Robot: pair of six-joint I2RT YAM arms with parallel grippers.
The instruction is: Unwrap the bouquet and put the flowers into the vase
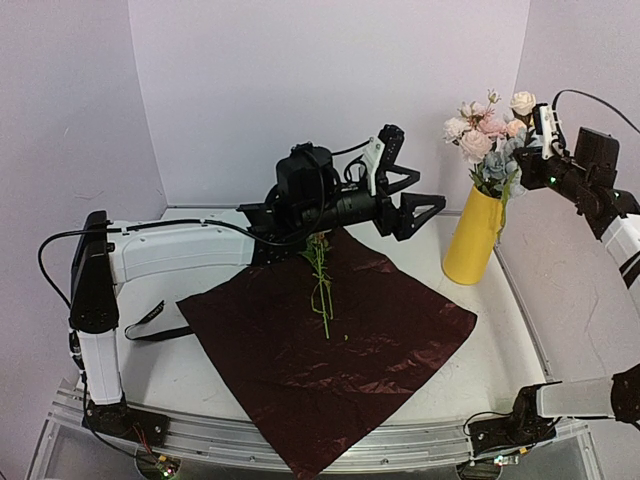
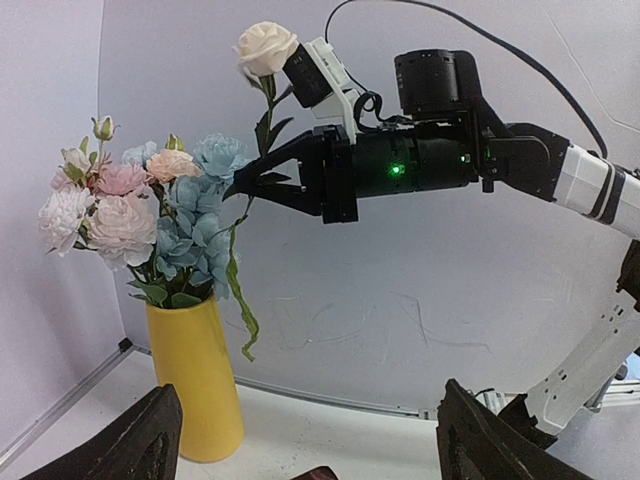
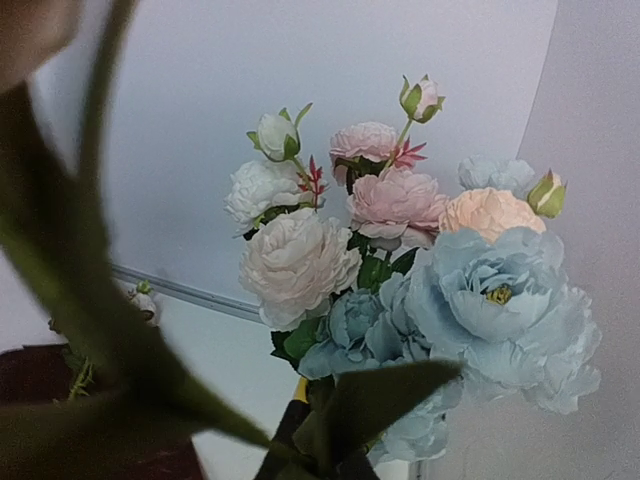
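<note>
The yellow vase [image 1: 473,238] stands upright at the back right, filled with pink, white and blue flowers [image 2: 122,210]. A white rose [image 2: 267,48] is held upright beside this bunch, my right gripper shut on its stem. Its green stem end [image 2: 240,310] hangs outside the vase, to the right of the rim in the left wrist view. Large blurred leaves [image 3: 390,400] of the rose cross the right wrist view. More flower stems [image 1: 322,285] lie on the dark cloth, their heads partly hidden under the left arm. My left gripper [image 1: 424,205] is open and empty above the cloth.
The dark red cloth [image 1: 350,370] covers the middle of the white table. A black strap [image 1: 155,325] lies at the left. Walls [image 1: 330,80] close in the back and both sides, the right one near the vase.
</note>
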